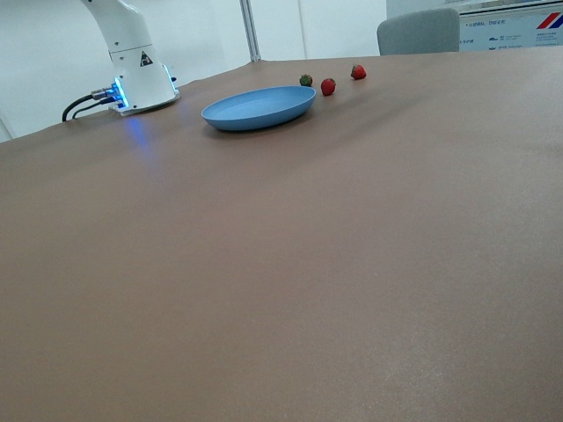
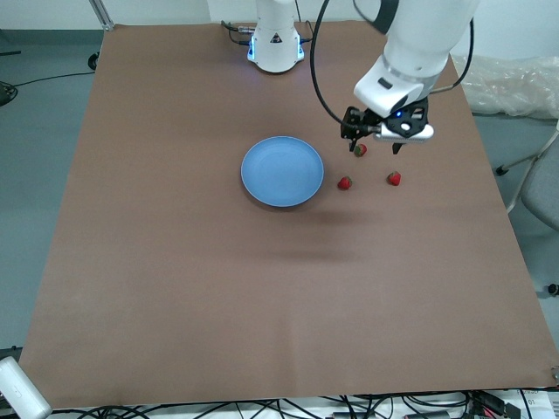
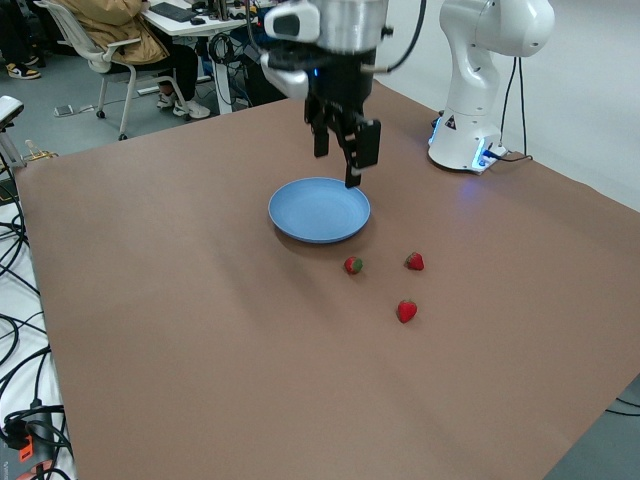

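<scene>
A blue plate (image 2: 282, 171) lies on the brown table, also seen in the top view (image 1: 258, 107) and right view (image 3: 319, 210). Three strawberries lie beside it: one (image 2: 345, 183) near the plate, one (image 2: 394, 179) farther right, one with its green top showing (image 2: 361, 150) behind. My gripper (image 2: 374, 146) hangs above the table behind and right of the plate in the left view, over the rearmost strawberry; in the right view it is above the plate's far side. Its two fingers appear apart, with nothing visible between them. It is out of the top view.
My white robot arm base (image 2: 275, 51) with cables stands at the table's back edge. The front of the table (image 2: 279, 305) is clear. A chair (image 2: 545, 183) stands off the right edge.
</scene>
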